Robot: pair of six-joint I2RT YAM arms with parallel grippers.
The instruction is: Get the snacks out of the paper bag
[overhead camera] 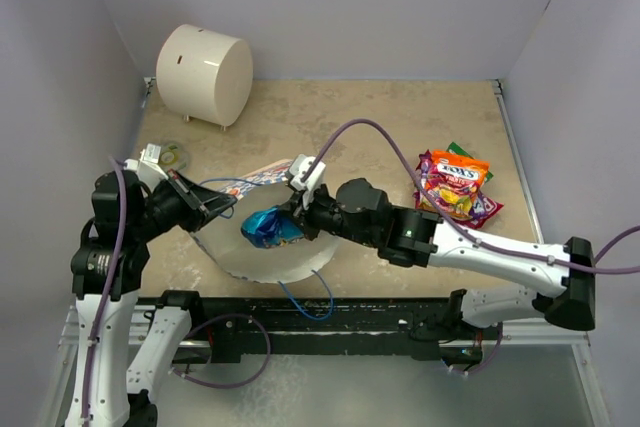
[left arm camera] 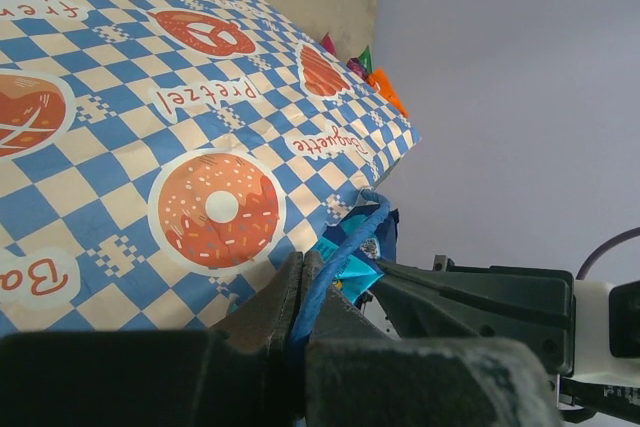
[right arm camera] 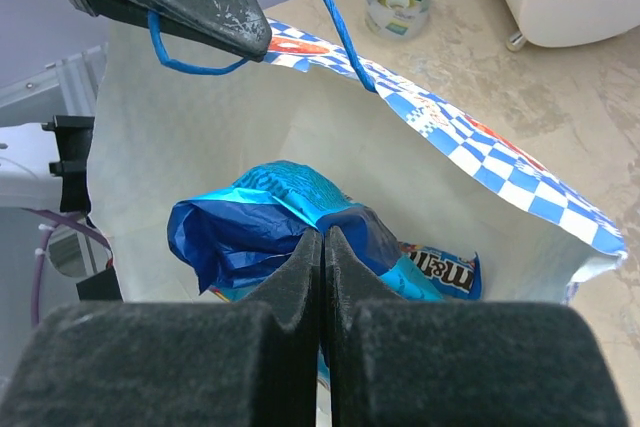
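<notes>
The paper bag (overhead camera: 238,253) lies with its white inside facing the top view, its checked print (left arm camera: 220,127) filling much of the left wrist view. My left gripper (overhead camera: 228,205) is shut on the bag's blue cord handle (left arm camera: 330,272), which runs taut from its fingertips. In the bag's mouth is a shiny blue snack pack (overhead camera: 270,228). My right gripper is shut on that pack's crumpled top edge, seen close in the right wrist view. A darker printed pack (right arm camera: 445,270) shows behind it, partly hidden.
Several snack packs, an orange one (overhead camera: 453,180) uppermost, are piled at the right of the table. A white cylinder (overhead camera: 205,75) stands at the back left, with a clear tape roll (right arm camera: 397,4) near it. Bare table (overhead camera: 340,107) lies between.
</notes>
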